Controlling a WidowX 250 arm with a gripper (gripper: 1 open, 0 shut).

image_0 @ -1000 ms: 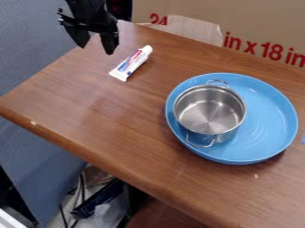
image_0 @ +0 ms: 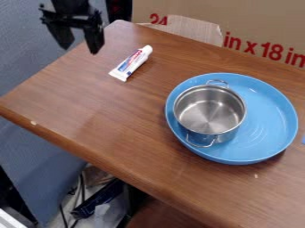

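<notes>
My black gripper (image_0: pixel 78 36) hangs open at the top left, over the table's far left corner, with nothing visible between its fingers. A white toothpaste tube (image_0: pixel 130 63) lies on the wooden table (image_0: pixel 107 120), below and right of the gripper and apart from it. At the right, a blue plate (image_0: pixel 268 129) holds a steel pot (image_0: pixel 210 114) with wire handles.
A cardboard box (image_0: pixel 256 27) stands behind the table's back edge. The left and middle parts of the tabletop are mostly clear. The table's front left edge drops to a floor with dark items and cables.
My gripper has moved left, away from the toothpaste tube. The tube, plate and pot have stayed in place.
</notes>
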